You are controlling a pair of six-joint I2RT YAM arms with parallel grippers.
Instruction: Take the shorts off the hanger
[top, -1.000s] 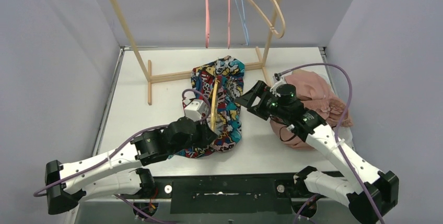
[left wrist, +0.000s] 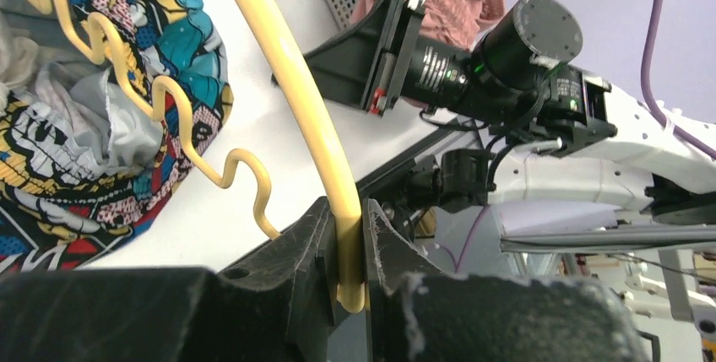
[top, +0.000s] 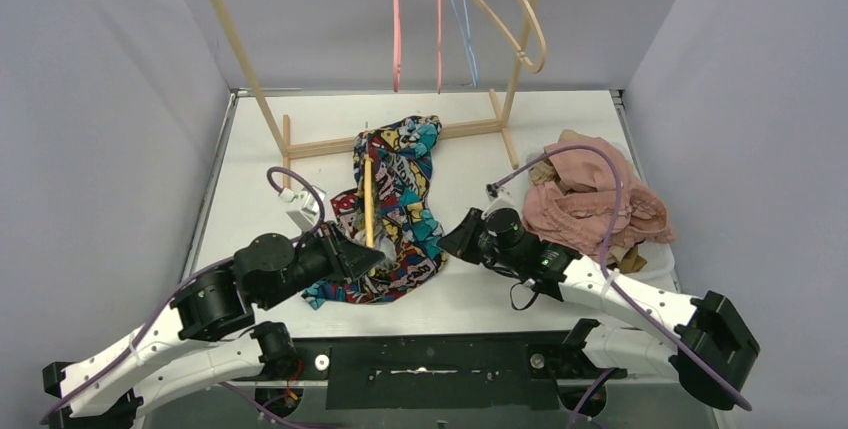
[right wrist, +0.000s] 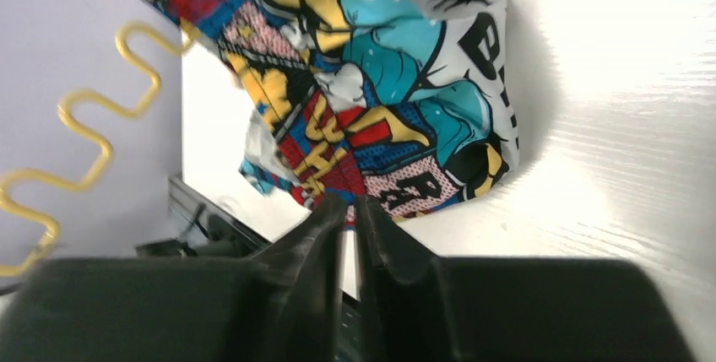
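Note:
The multicoloured comic-print shorts (top: 408, 179) lie bunched on the white table. Over them runs the yellow hanger (top: 368, 199), with a wavy bar seen in the left wrist view. My left gripper is shut on the hanger's smooth bar. My right gripper (top: 448, 245) is low beside the right edge of the shorts; in the right wrist view its fingers are blurred and close together over the print fabric (right wrist: 422, 126), and whether they hold any cannot be told.
A wooden rack (top: 320, 147) stands at the back, with straps hanging above. A tub of pink and tan clothes (top: 590, 204) sits at the right. The table is clear at the left.
My left gripper has moved left with the hanger. My right gripper came down and leftward toward the shorts. The shorts shifted left.

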